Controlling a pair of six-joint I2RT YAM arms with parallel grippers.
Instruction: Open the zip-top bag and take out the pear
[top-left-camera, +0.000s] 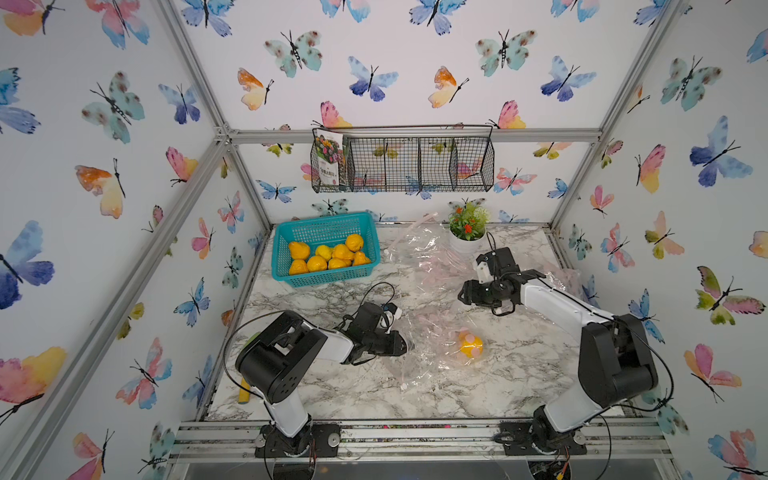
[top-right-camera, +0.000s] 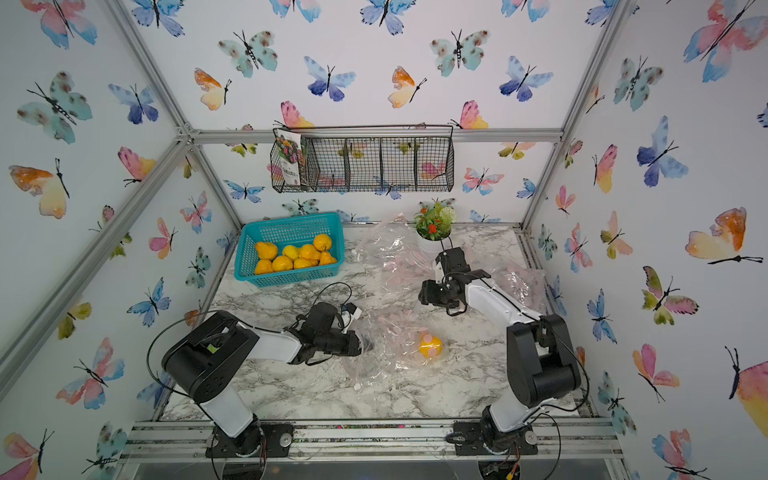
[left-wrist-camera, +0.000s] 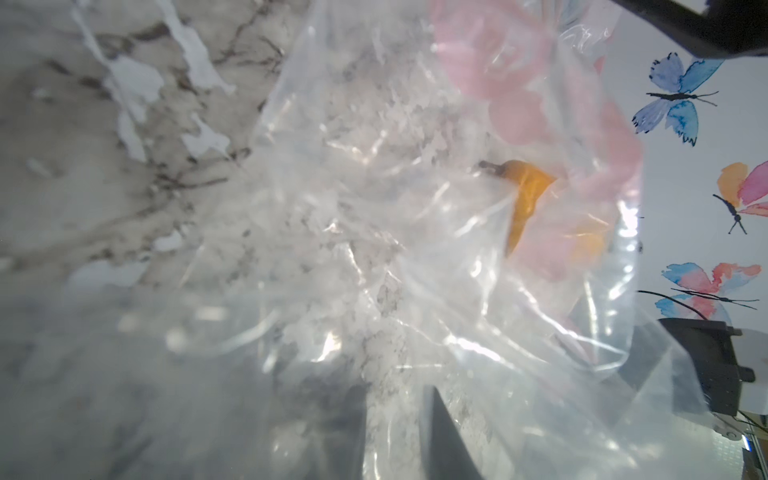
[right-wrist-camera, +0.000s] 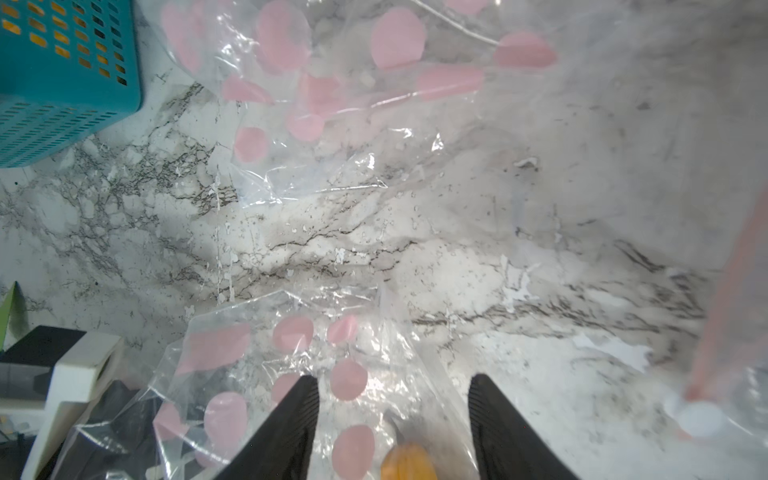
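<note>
A clear zip top bag with pink dots (top-left-camera: 428, 352) lies on the marble tabletop between my arms. The yellow pear (top-left-camera: 471, 345) is inside its right part; through the film its stem and side (left-wrist-camera: 525, 196) show in the left wrist view. At the bag's left edge, my left gripper (top-left-camera: 402, 344) is shut on the film, and the plastic spreads across its wrist view. My right gripper is open and empty above and behind the bag, its fingers apart, with the pear's top (right-wrist-camera: 408, 464) low between them in that view.
A teal basket (top-left-camera: 324, 277) of yellow fruit stands at the back left. More clear dotted bags (right-wrist-camera: 352, 96) lie at the back and beneath the right arm. A potted plant (top-left-camera: 467, 232) stands by the back wall. Bare tabletop lies at the front right.
</note>
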